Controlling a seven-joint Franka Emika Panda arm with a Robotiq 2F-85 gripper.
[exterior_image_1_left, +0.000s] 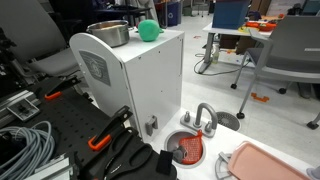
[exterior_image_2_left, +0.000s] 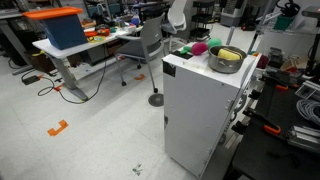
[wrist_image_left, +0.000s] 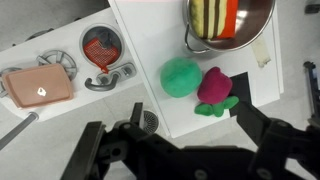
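Observation:
My gripper hangs over the edge of a white cabinet, its two dark fingers wide apart and nothing held between them. Below and ahead of it, a round green object (wrist_image_left: 181, 77) rests on the white top. Beside that sits a magenta beet-like toy with green leaves (wrist_image_left: 214, 87). A metal pot (wrist_image_left: 236, 43) stands farther along the top, with a yellow-and-brown striped piece (wrist_image_left: 208, 17) and an orange-red piece inside. In the first exterior view, the pot (exterior_image_1_left: 110, 33) and the green object (exterior_image_1_left: 149, 30) share the cabinet top.
A toy sink (wrist_image_left: 101, 45) holds a red slotted utensil, with a grey faucet alongside. Nearby lies a pinkish tray (exterior_image_1_left: 262, 163). A black table (exterior_image_1_left: 75, 125) carries coiled cable. Chairs and a desk with a blue bin (exterior_image_2_left: 54, 30) stand behind; open floor lies between.

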